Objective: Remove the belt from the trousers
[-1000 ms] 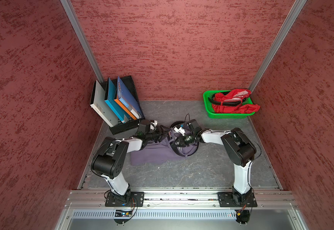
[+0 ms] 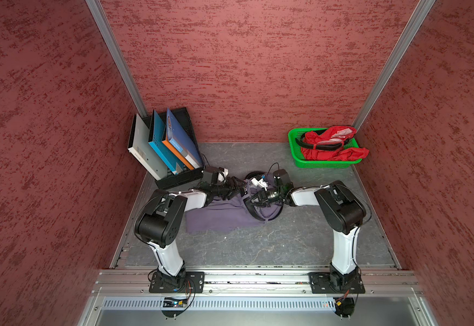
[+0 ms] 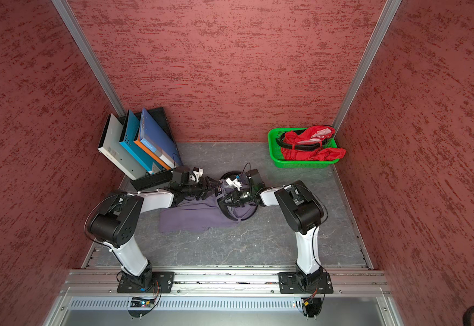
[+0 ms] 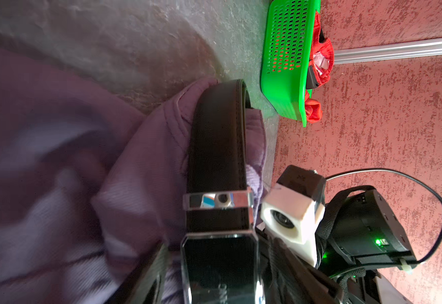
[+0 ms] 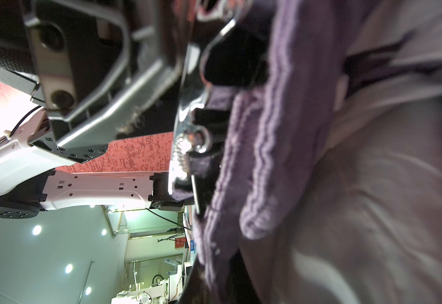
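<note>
The purple trousers (image 2: 215,218) lie flat on the table, their waist end to the right. A dark belt (image 4: 216,136) loops round that waist and passes along the purple fabric in the left wrist view. Its shiny buckle (image 4: 221,268) sits between the parted fingers of my left gripper, which is open. From the right, my right gripper (image 2: 254,200) reaches in over the loop and looks shut on the belt close to the buckle. Folds of purple cloth (image 5: 292,126) crowd the right wrist view and hide its fingertips, so the exact grip is unclear.
A green basket (image 2: 298,157) with red clothing and a dark strap stands at the back right. Several binders (image 2: 182,135) lean in a black rack (image 2: 182,178) at the back left, close to my left arm. The front of the table is clear.
Both grippers have shifted slightly to the right, and the trousers and belt loop have moved a little that way too. My left gripper has edged up to the buckle.
</note>
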